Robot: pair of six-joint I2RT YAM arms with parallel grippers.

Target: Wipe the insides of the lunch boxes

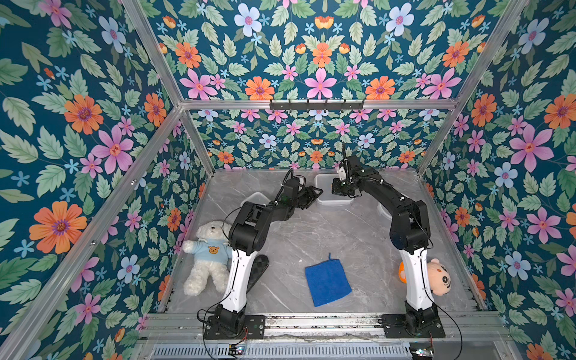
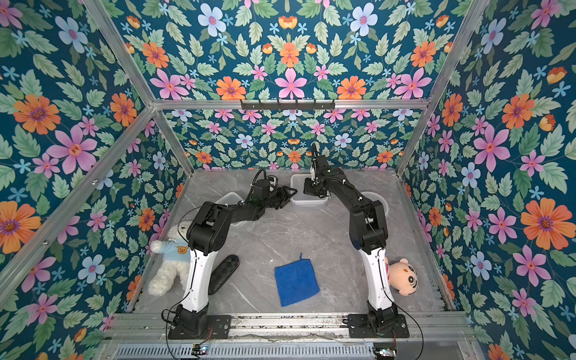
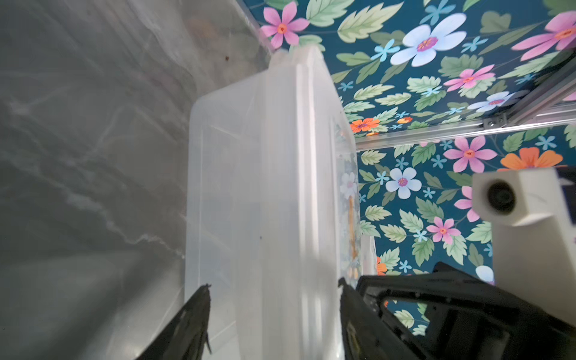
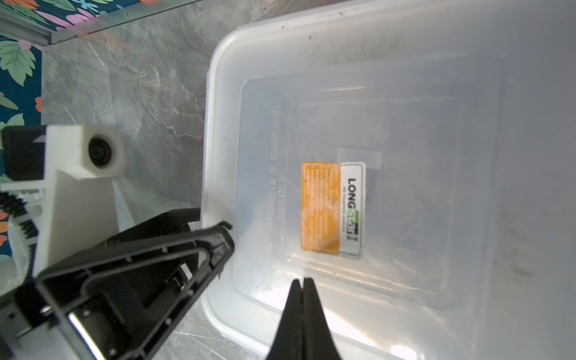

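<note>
At the back centre sits a translucent lunch box [image 1: 327, 198], a Longstar label on its closed lid in the right wrist view. My left gripper is open at its left wall [image 3: 282, 180], one finger on each side in view; whether they touch is unclear. My right gripper is shut over the box's interior, nothing visible between its fingers. A second box [image 2: 231, 198] is partly behind the left arm, a third [image 2: 378, 201] behind the right. A blue cloth [image 1: 327, 280] lies flat at the front middle.
A teddy bear [image 1: 204, 270] and dark checkered object [image 2: 223, 273] lie front left, a peach plush toy [image 1: 439, 276] front right. The middle of the table [image 1: 318, 234] is clear. The back wall is close behind the centre box.
</note>
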